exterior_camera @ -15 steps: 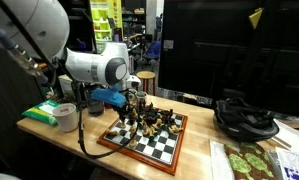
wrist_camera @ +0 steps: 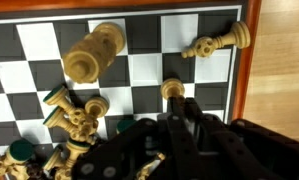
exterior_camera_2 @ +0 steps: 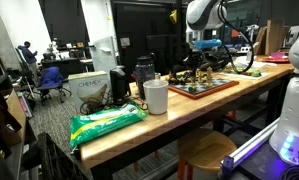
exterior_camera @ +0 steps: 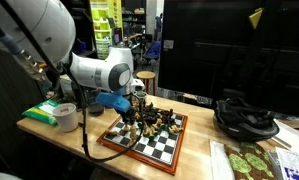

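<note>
A black-and-white chessboard (exterior_camera: 167,151) with a brown border lies on the wooden table, with several tan and dark pieces on it. Over its near-left half is my gripper (exterior_camera: 139,108), low among the pieces. In the wrist view, my gripper comes in from below with its fingers close together on a small tan chess piece (wrist_camera: 172,88), whose round head shows just beyond the tips. The dark fingers hide the rest of that piece, and whether its base touches the board cannot be made out. A tan pawn (wrist_camera: 217,41) lies on its side at upper right.
A tall tan piece (wrist_camera: 83,62) stands to the left in the wrist view, near several toppled pieces (wrist_camera: 79,118). A white container (exterior_camera: 66,117) and a green bag (exterior_camera: 41,110) sit left of the board. A black bag (exterior_camera: 245,119) lies to the right; bare tabletop (exterior_camera: 196,150) separates it from the board.
The arm has shifted slightly, its wrist a little lower over the board's left half. The board and surrounding objects look unmoved.
</note>
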